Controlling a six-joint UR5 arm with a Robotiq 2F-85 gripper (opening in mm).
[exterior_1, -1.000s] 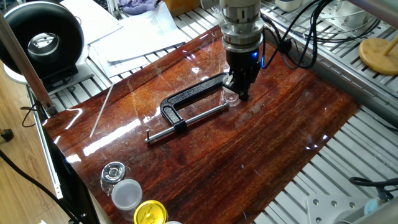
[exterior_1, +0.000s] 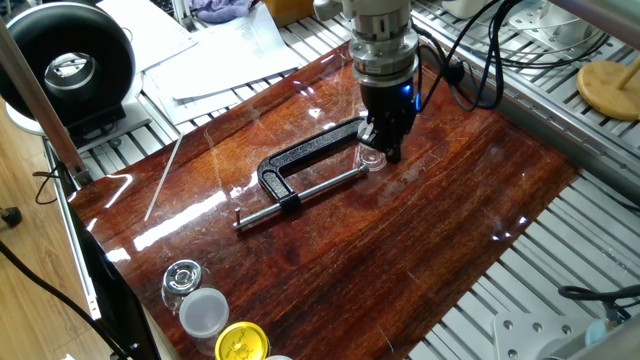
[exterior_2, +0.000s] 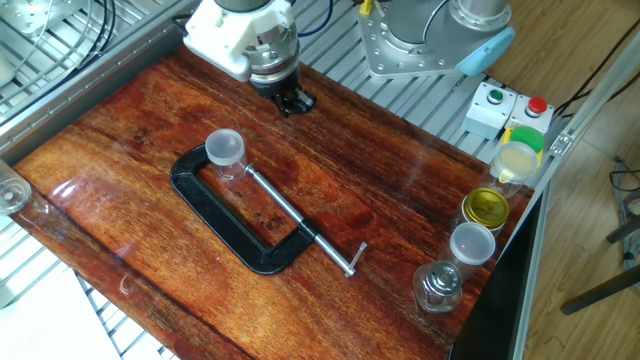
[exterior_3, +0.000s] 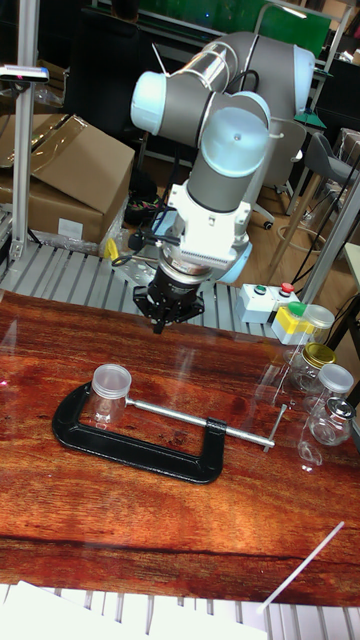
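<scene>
A black C-clamp (exterior_2: 215, 213) with a silver screw rod lies flat on the brown wooden board. Within its open end stands a clear jar (exterior_3: 108, 395) with a frosted lid, upright, close to the tip of the screw. My gripper (exterior_2: 291, 101) points downward above the board, behind the jar and apart from it, as the second and third views show. In the first view the gripper (exterior_1: 388, 152) overlaps the jar, hiding much of it. The fingers are dark and small, so whether they are open or shut is unclear.
Along one board edge stand several jars: one with a silver lid (exterior_2: 443, 279), one with a frosted lid (exterior_2: 472, 243), one with a gold lid (exterior_2: 487, 207). A button box (exterior_2: 490, 108) sits beyond the board. The board's right part in the first view is clear.
The arm and gripper have shifted very slightly to the left in the first view. Clamp and jars lie where they were.
</scene>
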